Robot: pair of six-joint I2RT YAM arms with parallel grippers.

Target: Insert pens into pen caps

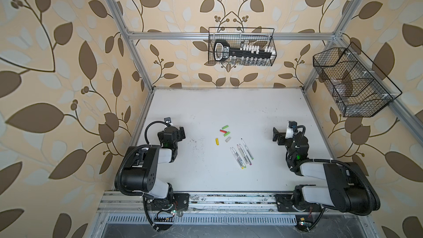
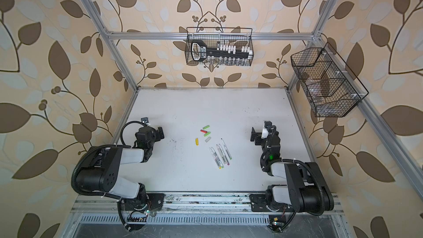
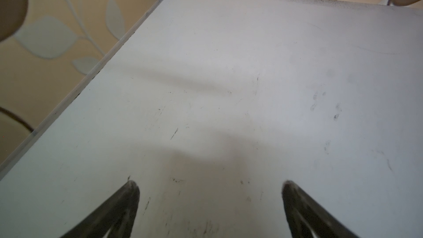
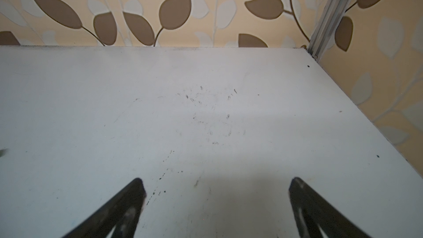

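Several pens lie side by side, slanted, on the middle of the white table. Just behind them are loose caps: a yellow cap, a red cap, a grey cap, a green cap and another green cap. Left of these, my left gripper is open over bare table, its fingers wide apart. My right gripper, also open and empty, stands to the right of the pens. Neither wrist view shows a pen or cap clearly.
A wire basket with small items hangs on the back rail, and a second wire basket hangs at the right. The table is clear behind the caps and on both sides of the pens.
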